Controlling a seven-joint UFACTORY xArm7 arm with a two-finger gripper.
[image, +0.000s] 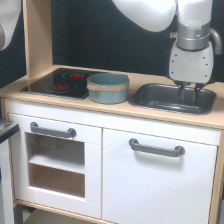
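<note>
Over the right part of the dark sink (150, 97) hangs my gripper (189, 91), its white hand pointing straight down. Its two small dark fingers stand apart, and nothing shows between them. The fingertips are hard to make out against the dark basin. A blue-grey round pot (108, 90) with a light rim sits upright on the counter, left of the sink and well apart from my gripper.
Left of the pot lies a black stovetop (60, 84) with red burner rings. Behind my hand rises a grey faucet (216, 42). Below are a shut cabinet door (158, 180) and an open-fronted oven (55, 165). Little counter is free.
</note>
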